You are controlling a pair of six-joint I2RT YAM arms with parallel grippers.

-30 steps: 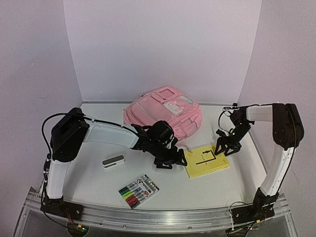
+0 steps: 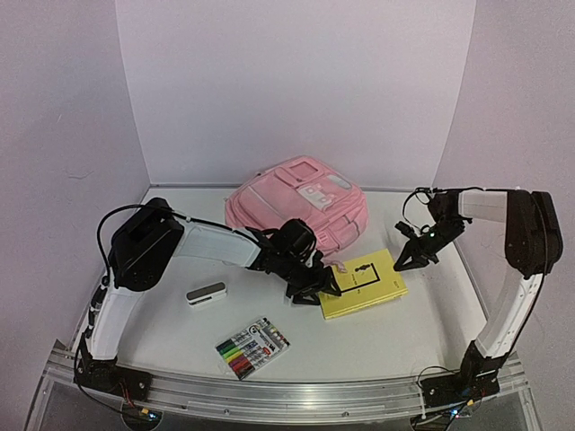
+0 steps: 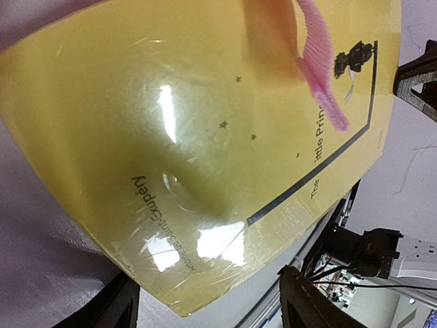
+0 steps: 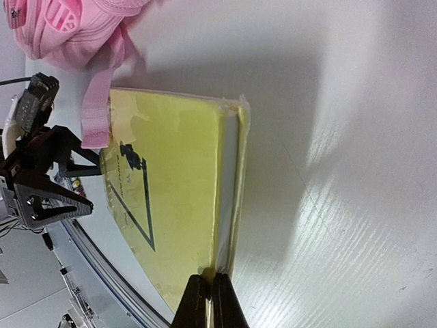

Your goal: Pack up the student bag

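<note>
A yellow book (image 2: 361,285) lies tilted on the table, its right end raised, in front of the pink backpack (image 2: 301,202), whose strap (image 4: 97,109) rests across its cover. At the book's left end, my left gripper (image 2: 325,296) stands open; in the left wrist view the book's near corner (image 3: 188,290) reaches into the gap between its fingers. My right gripper (image 2: 400,267) is at the book's right end. The right wrist view shows its fingers (image 4: 197,301) drawn together on the book's edge, holding it between them.
A flat pack of coloured markers (image 2: 252,348) lies at the front left. Behind it, farther left, is a white and dark case (image 2: 207,293). The table is clear in front of the book and to its right.
The book has shifted left toward my left gripper and turned, with its right end now farther back. The left arm moved slightly right.
</note>
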